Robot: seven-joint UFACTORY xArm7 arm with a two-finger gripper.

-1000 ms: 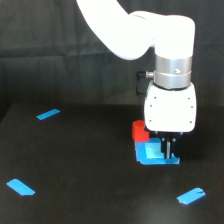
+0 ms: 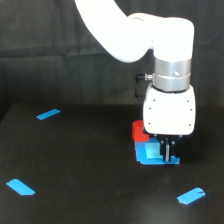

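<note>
My gripper (image 2: 168, 156) points down at the right of the view, below the white hand. Its dark fingertips are in front of a light-blue piece (image 2: 146, 154), overlapping its right side in the picture. Whether they touch it does not show. A red round object (image 2: 138, 130) is just behind the blue piece, partly covered by the hand. The fingers are too small and dark to tell how far apart they are or whether anything is between them.
Blue strips lie flat on the dark table (image 2: 90, 165): one at the back left (image 2: 48, 114), one at the front left (image 2: 20, 187), one at the front right (image 2: 190, 196). The table's middle and left are largely clear. A dark curtain (image 2: 60, 70) hangs behind.
The hand has come down slightly, its fingertips now lower in front of the blue piece. The red object and the blue strips look unmoved.
</note>
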